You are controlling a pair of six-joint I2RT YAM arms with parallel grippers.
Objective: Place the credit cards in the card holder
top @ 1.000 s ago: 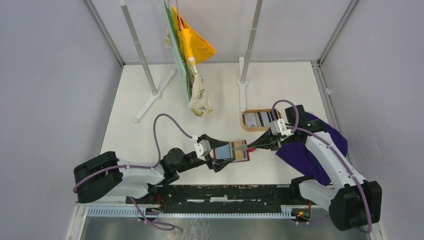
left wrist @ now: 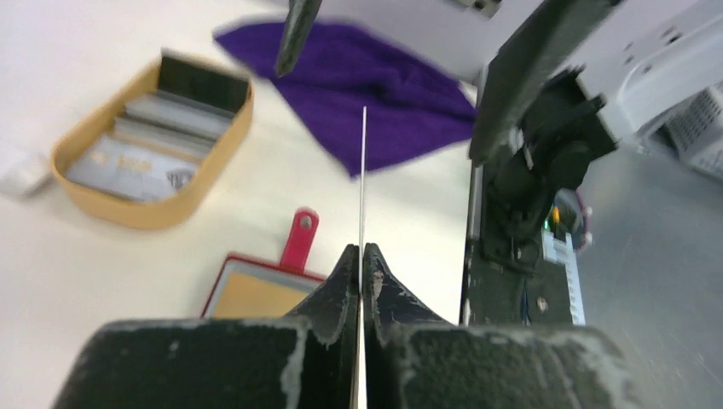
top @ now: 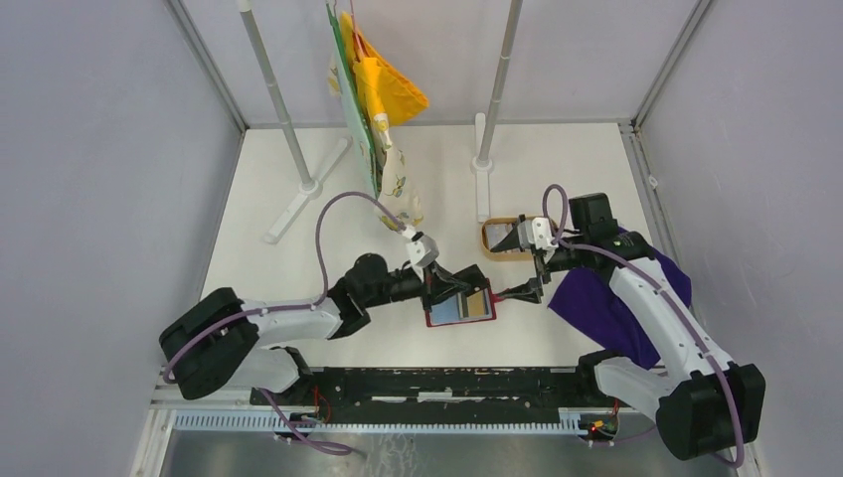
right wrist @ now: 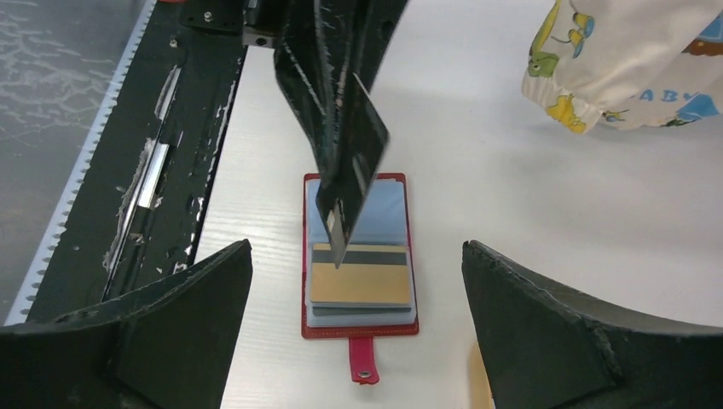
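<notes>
A dark card is pinched in my left gripper; in the left wrist view it shows only as a thin upright edge (left wrist: 363, 179). This card is held above the open card holder (right wrist: 360, 332), which has a red rim and a red strap (right wrist: 362, 360). A tan card (right wrist: 360, 284) and darker strips lie in one half of the holder, while the other half looks pale blue. My right gripper (top: 530, 260) stands wide open to the right of the held card, its fingers (right wrist: 209, 302) apart and empty.
An oval tan tray (left wrist: 183, 200) with several cards lies behind the holder, partly covered by the right gripper in the top view. A purple cloth (top: 596, 308) spreads at the right. Hanging cloths (top: 393, 169) are at the back; the table's left side is clear.
The card was in the right gripper a second ago, with the left one open. Now the left gripper holds the card and the right has opened.
</notes>
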